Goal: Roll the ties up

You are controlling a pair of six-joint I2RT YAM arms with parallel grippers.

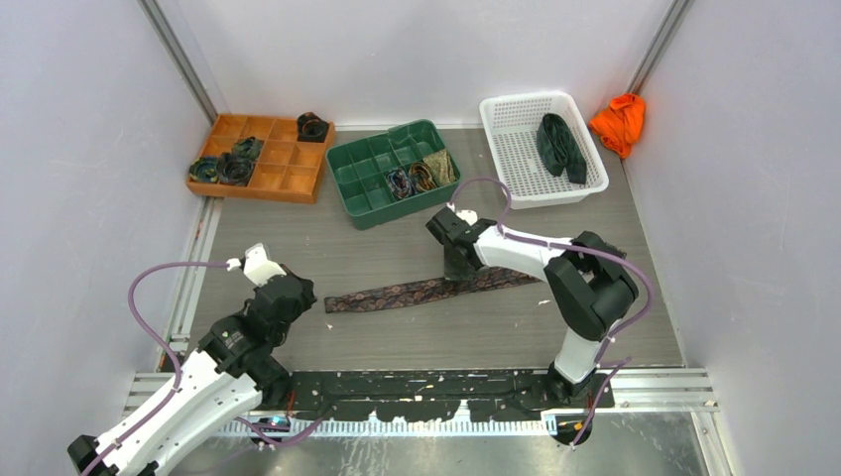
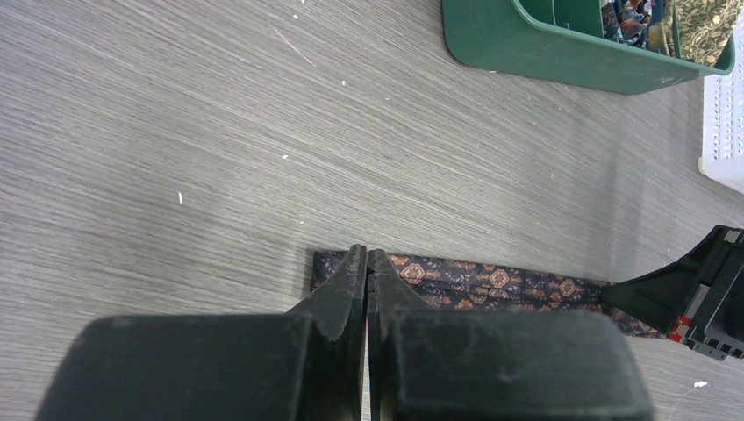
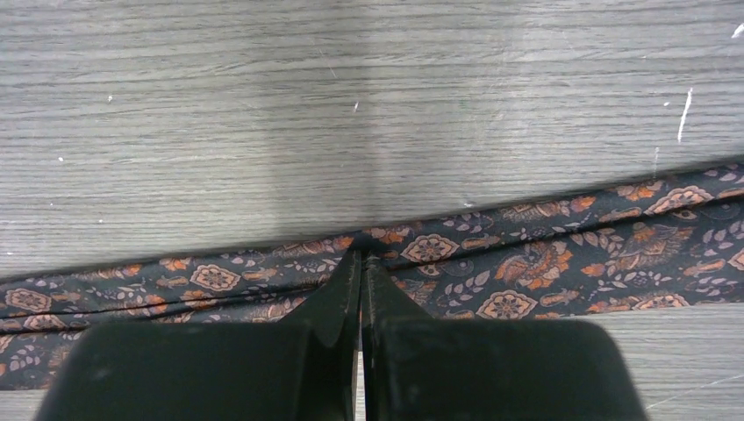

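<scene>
A long dark paisley tie [image 1: 387, 297] lies flat across the lower middle of the table, folded lengthwise, as the right wrist view [image 3: 526, 272] shows. My right gripper [image 1: 454, 272] is down on the tie's middle, its fingertips pressed together on the fabric. My left gripper [image 1: 303, 297] hangs left of the tie's end, apart from it in the top view; its fingertips look close together, and I cannot tell how far they are parted.
An orange divided box [image 1: 296, 177] and a green divided box [image 1: 352, 188] hold rolled ties at the back. A white basket [image 1: 511, 149] holds a dark green tie. Orange cloth [image 1: 617, 124] lies at back right. The table's middle left is clear.
</scene>
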